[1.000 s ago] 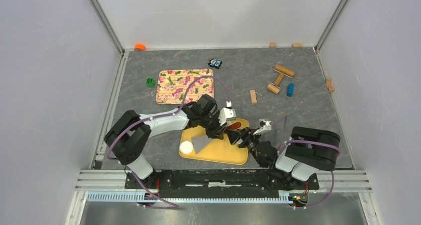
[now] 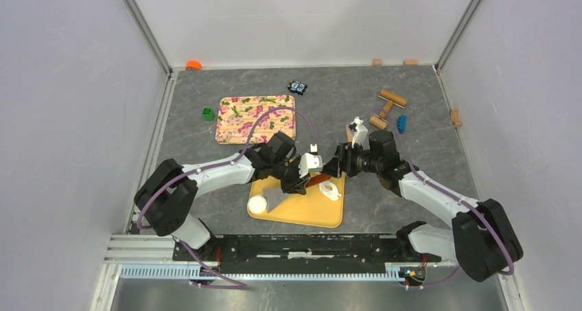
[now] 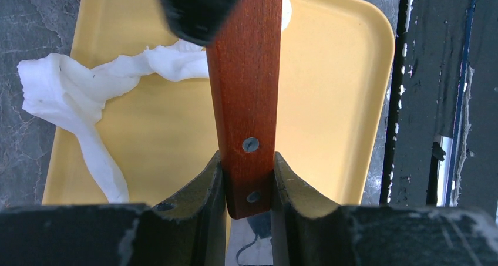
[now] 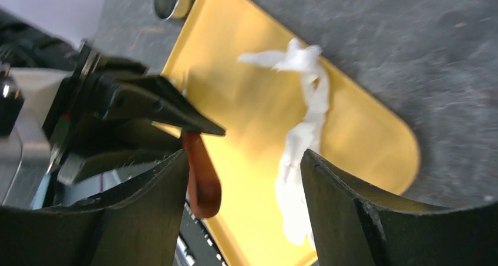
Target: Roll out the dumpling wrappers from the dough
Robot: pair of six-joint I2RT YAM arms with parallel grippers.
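Note:
A wooden-handled tool [image 3: 245, 101] with rivets is between the fingers of my left gripper, which is shut on its handle over the yellow tray [image 2: 295, 215]. Crumpled white dough strips [image 3: 76, 96] lie on the tray, along its side. A white round dough piece [image 2: 257, 204] sits at the tray's front left. My right gripper hangs above the tray's right side, its fingers apart, with dough below them and nothing visibly held.
A floral board [image 2: 240, 119] lies at the back left, a wooden roller [image 2: 388, 105] and blue object [image 2: 401, 123] at the back right. A green cube [image 2: 208, 114] sits left. Grey table is clear around these.
My right arm has swung back and up, away from the tray's front, and now reaches in from the right. My left gripper and the wooden handle have shifted slightly.

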